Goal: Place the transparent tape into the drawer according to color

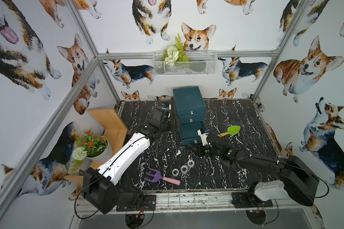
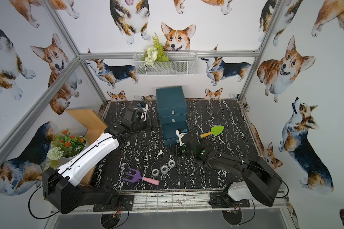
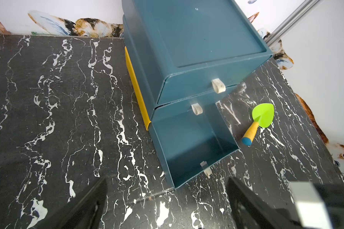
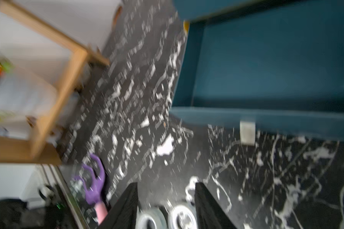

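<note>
Three small transparent tape rolls lie in a slanted row on the table front: a left roll (image 1: 175, 172), a middle roll (image 1: 184, 169) and a right roll (image 1: 190, 163). The blue-green cabinet (image 3: 217, 34) has its bottom drawer (image 3: 187, 133) pulled out and empty. My left gripper is open beside the cabinet's left side, holding nothing. In front of the drawer is my right gripper, its fingers parted with nothing held; beyond them, two tape rolls (image 4: 182, 215) show at the bottom of the right wrist view, partly cut off.
A purple fork with a pink handle (image 1: 162, 176) lies left of the rolls. Right of the cabinet is a green trowel (image 3: 263, 114). A wooden shelf (image 1: 114, 127) with a potted plant (image 1: 101, 152) borders the left side. The front right table area is clear.
</note>
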